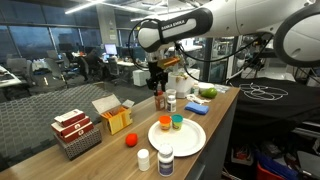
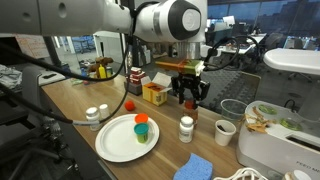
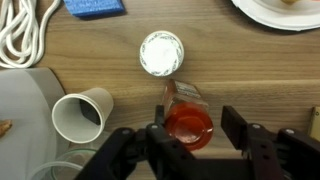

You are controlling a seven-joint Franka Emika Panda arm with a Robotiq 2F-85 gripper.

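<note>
A brownish bottle with an orange-red cap (image 3: pixel 188 125) stands on the wooden table. My gripper is directly above it, its dark fingers (image 3: pixel 232 125) to either side of the cap in the wrist view. The fingers are part open, and contact with the cap cannot be made out. From the side, the bottle (image 1: pixel 160 101) stands upright just below the gripper (image 1: pixel 160 86). In the second exterior view the fingers hang over the bottle (image 2: pixel 190 111), hiding its top.
Close to the bottle stand a white-lidded jar (image 3: pixel 162 53) and a white cup (image 3: pixel 82 114). A white plate (image 2: pixel 116 151) with colored cups, a blue cloth (image 2: pixel 186 167), an open yellow box (image 1: pixel 116 120) and a grey bin (image 2: pixel 268 144) lie around.
</note>
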